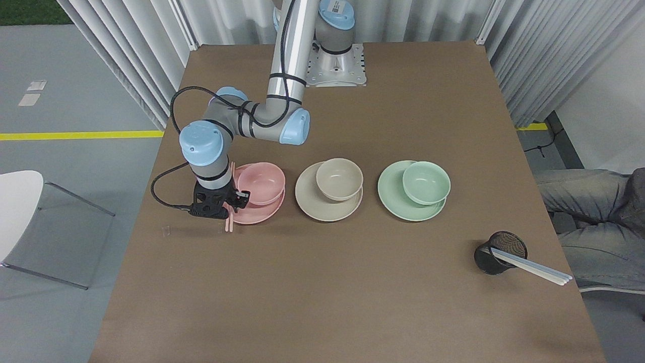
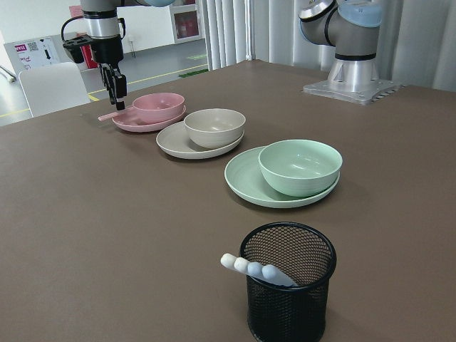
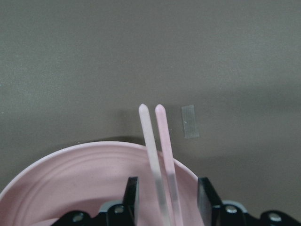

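My gripper stands open just over a pair of pink chopsticks, which pass between its fingers and rest across the rim of the pink plate. In the front view the gripper sits at the left side of the pink setting, partly covering it, with the chopsticks' ends showing below it. The pink bowl is on that plate, right beside the gripper. In the left view the fingers point down beside the bowl.
To the right are a cream bowl on its plate and a green bowl on its plate. A black mesh cup holding white chopsticks stands at the right edge. The near table is clear.
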